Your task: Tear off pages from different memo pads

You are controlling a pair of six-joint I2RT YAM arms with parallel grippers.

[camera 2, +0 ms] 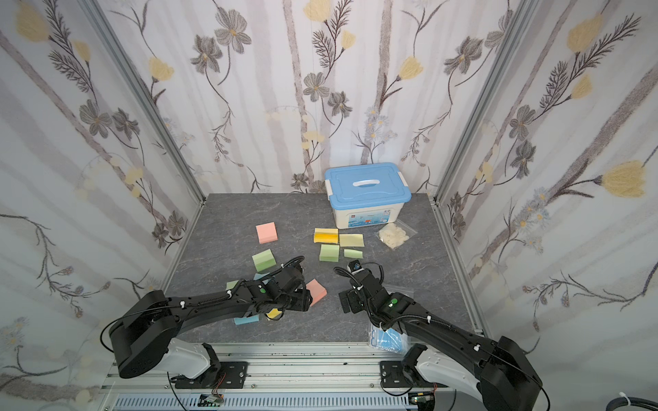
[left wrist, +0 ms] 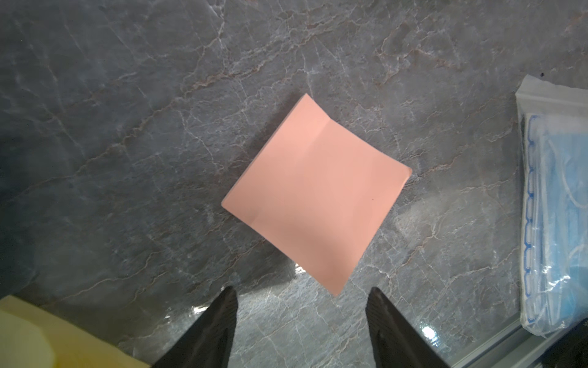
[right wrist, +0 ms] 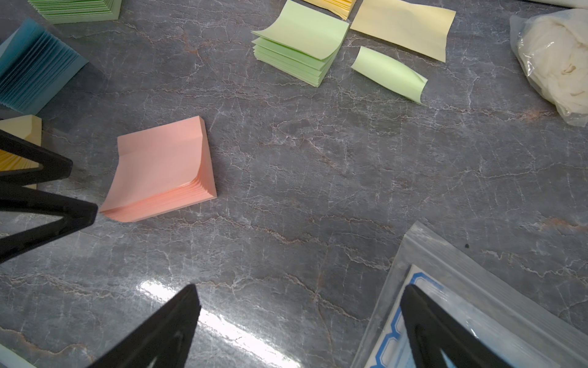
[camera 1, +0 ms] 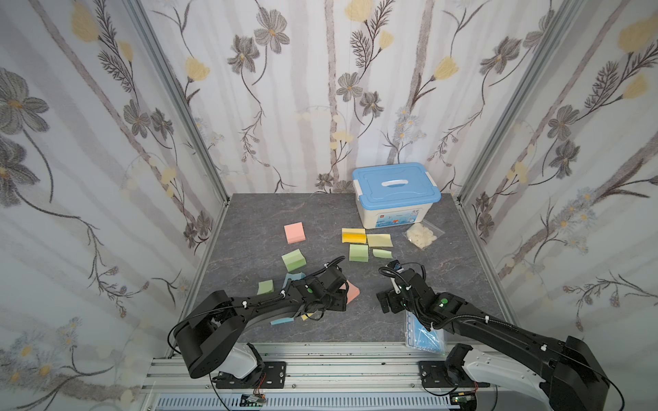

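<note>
A pink memo pad (right wrist: 162,168) lies near the table's front middle, its pages curling up at one edge. In the left wrist view the same pink pad (left wrist: 318,190) lies beyond the fingertips of my left gripper, which stands open, nothing between its fingers. My right gripper is open and empty over bare table, to the right of that pad. A green pad (right wrist: 306,43) and a yellow pad (camera 1: 353,235) sit farther back, with a loose yellow page (right wrist: 404,24) and a curled green page (right wrist: 390,73) beside them.
More pads are at the left: a pink one (camera 1: 294,233), a green one (camera 1: 294,259) and a blue one (right wrist: 39,67). A blue-lidded box (camera 1: 396,195) and a clear bag (camera 1: 423,235) stand at the back right. A mask packet (left wrist: 554,208) lies at front right.
</note>
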